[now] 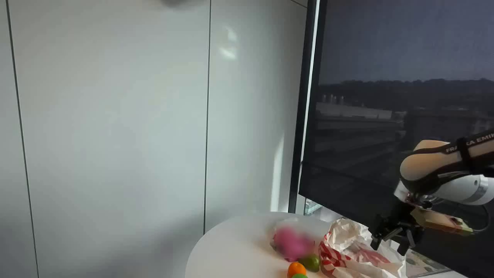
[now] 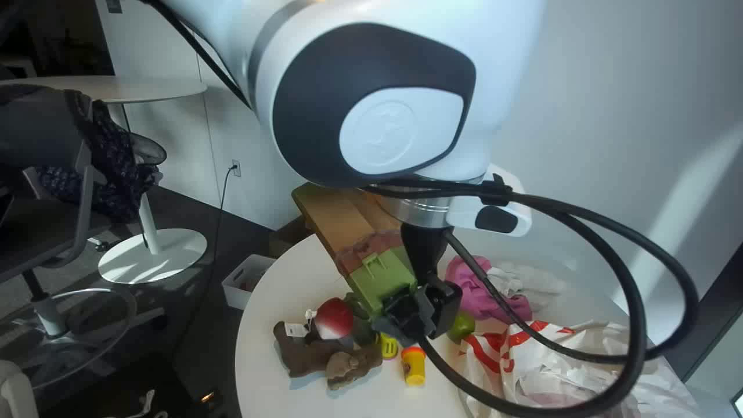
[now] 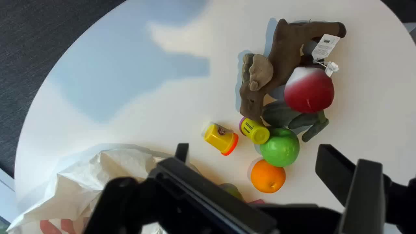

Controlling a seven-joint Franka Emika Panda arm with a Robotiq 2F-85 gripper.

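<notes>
High over the round white table (image 3: 156, 113), my gripper stands open, its dark fingers (image 3: 329, 171) wide apart and nothing held. Below, in the wrist view, lie an orange (image 3: 267, 176), a green apple (image 3: 279, 147), a small yellow tub (image 3: 255, 132) and a yellow tub with an orange lid (image 3: 221, 138). Farther up are a brown moose toy (image 3: 286, 54) with a tag and a red-and-white round fruit (image 3: 309, 90). In exterior view 1 the gripper (image 1: 389, 245) hangs above a crumpled red-striped bag (image 1: 349, 236).
The bag (image 2: 515, 362) covers one side of the table. Pink cloth (image 2: 480, 285) lies beside it, and a green pear-like fruit (image 2: 461, 326) is close by. Dark green toy limbs (image 3: 288, 117) touch the moose. The wrist view's upper left tabletop is bare.
</notes>
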